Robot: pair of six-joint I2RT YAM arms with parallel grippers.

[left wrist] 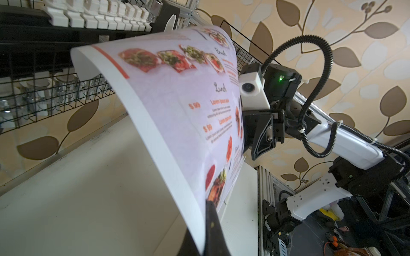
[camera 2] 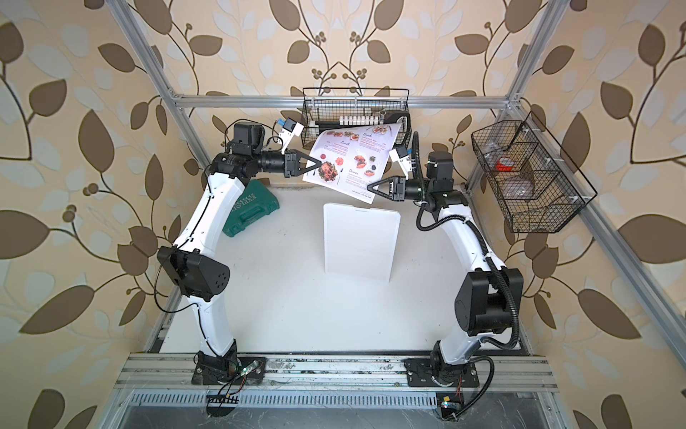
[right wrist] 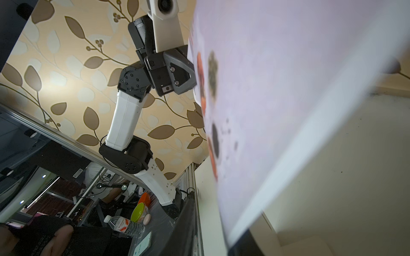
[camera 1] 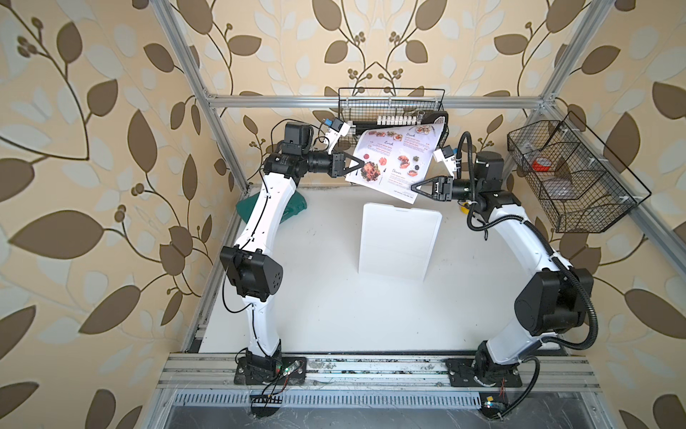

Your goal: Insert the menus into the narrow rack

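A printed menu sheet (camera 1: pixel 396 157) hangs curved in the air between my two arms, above and behind the white rack (camera 1: pixel 398 239) that stands upright mid-table. My left gripper (camera 1: pixel 362 165) is shut on the menu's left edge; in the left wrist view the sheet (left wrist: pixel 183 106) runs down between the closed fingers. On the other side, my right gripper (camera 1: pixel 413 187) has its fingers apart around the lower right edge. The right wrist view shows the sheet's edge (right wrist: pixel 281 128) passing between its spread fingers. From above, the rack's slot looks very narrow.
Behind the menu, a black wire basket (camera 1: pixel 389 107) hangs on the back wall. Another wire basket (camera 1: pixel 571 175) is on the right wall. A green case (camera 2: pixel 250 207) lies at the table's left. The table front (camera 1: pixel 343 314) is clear.
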